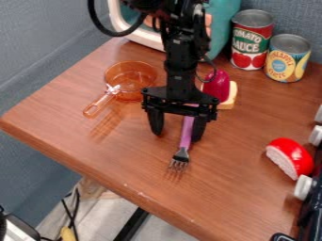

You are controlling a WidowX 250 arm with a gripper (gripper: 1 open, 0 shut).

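Observation:
My black gripper (176, 128) is low over the middle of the wooden table, its fingers on either side of the purple handle of a fork (186, 141), whose metal tines point toward the table's front. Whether the fingers touch the handle or are closed on it is unclear. Behind the gripper, partly hidden, are a rounded magenta toy and a pale yellow item (228, 102).
An orange pan (130, 73) sits left, cans (250, 44) (287, 61) at back right beside a teal-and-white appliance (126, 21). A red-and-white toy (287, 158) and dark items (311, 212) line the right. The front left of the table is clear.

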